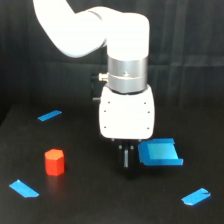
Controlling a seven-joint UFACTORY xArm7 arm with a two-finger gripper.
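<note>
A red block (54, 162) sits on the dark table at the left, well clear of the arm. My gripper (126, 157) points downward near the middle, below the white hand housing (127, 114). Its fingers are small and dark against the black table, so whether they stand apart or together does not show clearly. No object can be made out between them. To the right of the gripper, partly hidden behind the hand, lies a blue taped square (162, 153) with a lighter blue middle.
Blue tape strips lie at the back left (50, 115), the front left (24, 188) and the front right (196, 197). Around the red block and across the front middle, the table (110, 200) is bare.
</note>
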